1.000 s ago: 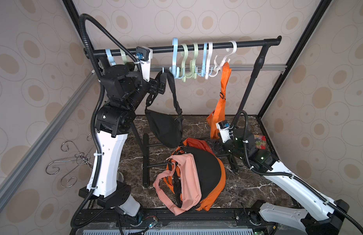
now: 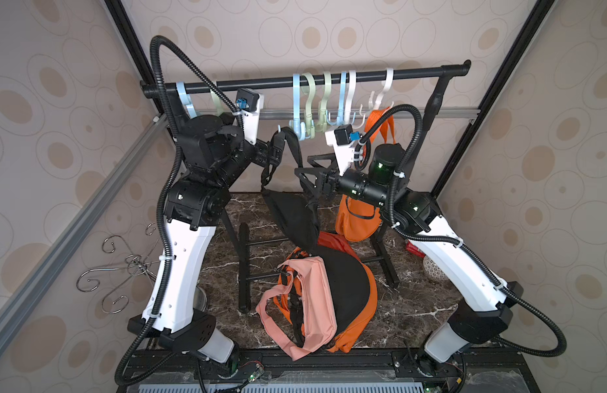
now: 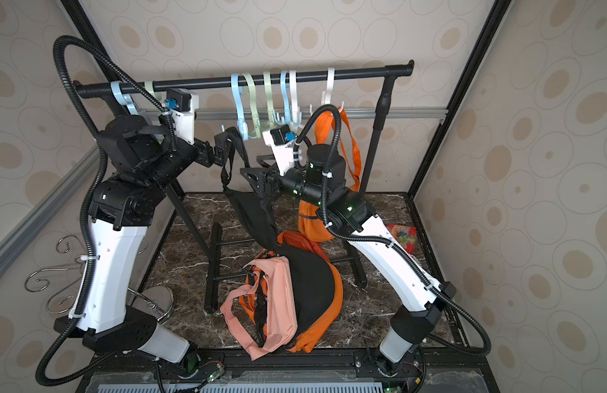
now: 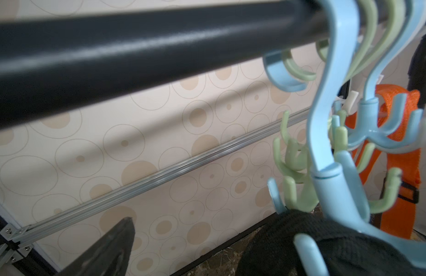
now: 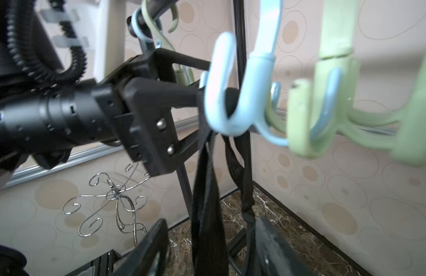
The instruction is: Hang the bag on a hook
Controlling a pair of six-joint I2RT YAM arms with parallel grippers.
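A black bag [image 2: 291, 216] hangs by its strap [image 2: 292, 145] below the rail. My left gripper [image 2: 270, 154] stands open inside the strap's upper loop. In the right wrist view the strap [image 5: 207, 216] drops from the left fingers, close behind the prong of a light-blue hook [image 5: 254, 92]. The left wrist view has the same blue hook [image 4: 330, 184] in front of the black strap [image 4: 309, 239]; whether the strap rests on it I cannot tell. My right gripper [image 2: 304, 167], part open, is right of the strap; its blurred fingers [image 5: 150, 250] flank the strap, apparently without gripping.
Several green, blue and white hooks crowd the rail [image 2: 421, 72] rightward. An orange bag [image 2: 357, 219] hangs behind my right arm. Below lie a pink bag [image 2: 316, 304] and a black-orange bag [image 2: 348, 278]. A wire stand [image 2: 134, 264] is at left.
My right gripper has risen and moved left from the orange bag to the black bag's strap. The left gripper has shifted slightly right and down. The black bag has swung right.
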